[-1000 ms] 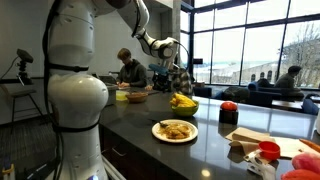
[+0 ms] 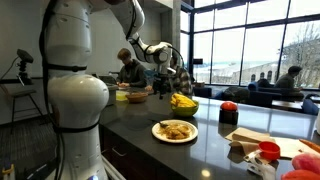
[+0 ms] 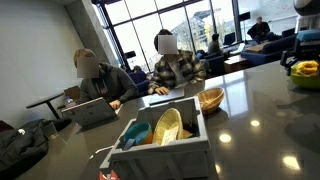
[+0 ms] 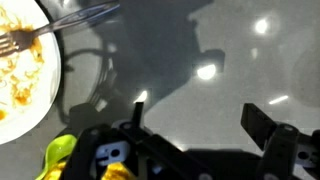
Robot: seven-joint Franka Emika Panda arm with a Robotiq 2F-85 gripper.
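My gripper stands open above the dark table, with only bare tabletop showing between its fingers. In the wrist view, a white plate (image 4: 50,88) of orange-yellow food lies at the upper left, with a fork (image 4: 88,13) across its rim. A green bowl (image 4: 60,148) holding yellow things (image 4: 116,172) is partly hidden under the gripper's lower left side. From exterior view 1, the plate (image 2: 157,134) is nearest the camera, and the green bowl (image 2: 188,112) with its yellow contents (image 2: 182,100) is just behind it. The hand hangs higher, beyond the bowl.
A grey bin (image 3: 155,158) with bowls inside and a wicker basket (image 3: 211,98) stand farther along the table. Toward the right are a red-topped dark container (image 2: 228,113), a red cup (image 2: 269,151) and a cutting board (image 2: 247,136). People sit behind the table.
The hand has shifted and turned slightly above the far part of the table. The plate, bowl and other tabletop things look unmoved.
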